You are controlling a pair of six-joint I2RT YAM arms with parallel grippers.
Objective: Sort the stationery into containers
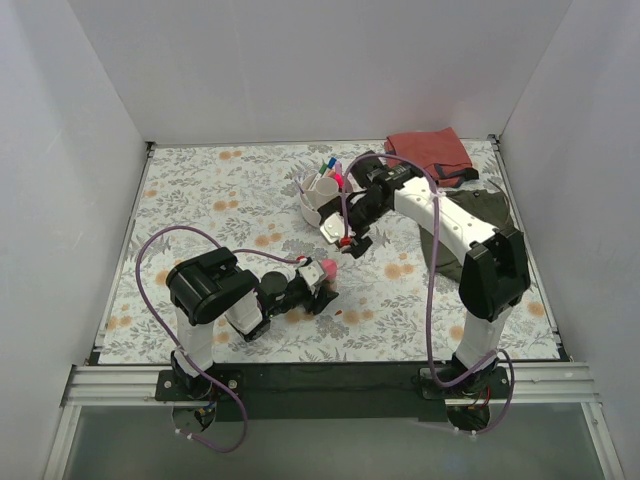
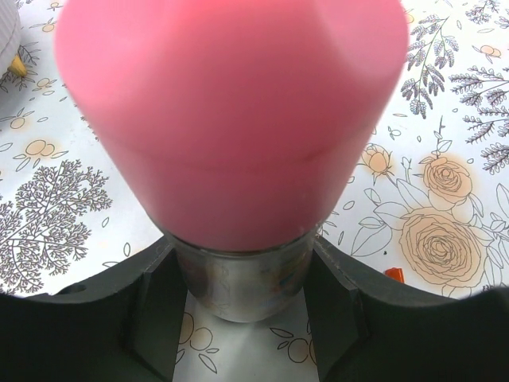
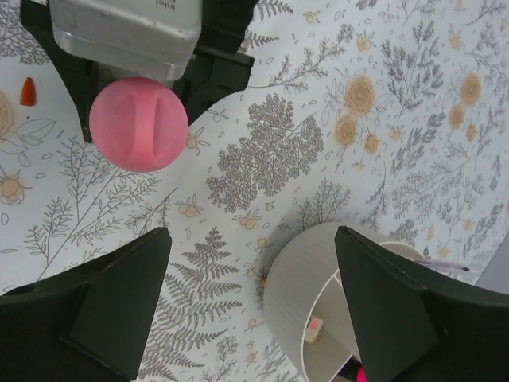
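A pink, round-topped item [image 2: 231,103] with a silvery lower part [image 2: 242,278] stands between the fingers of my left gripper [image 1: 320,286], which press against both sides of its base. Its ridged pink top [image 3: 139,123] also shows in the right wrist view. My right gripper is open with nothing between its fingers, above the cloth beside the container. The white round container [image 1: 314,214], behind both grippers, holds several pens and other stationery. Its wall [image 3: 298,274] and inner compartments show in the right wrist view, partly hidden by the right finger.
A small orange-red piece [image 1: 339,312] lies near the left gripper. At the back right are a folded red pouch [image 1: 428,155] and a dark green one [image 1: 478,215]. The left side of the flowered cloth [image 1: 180,200] is free.
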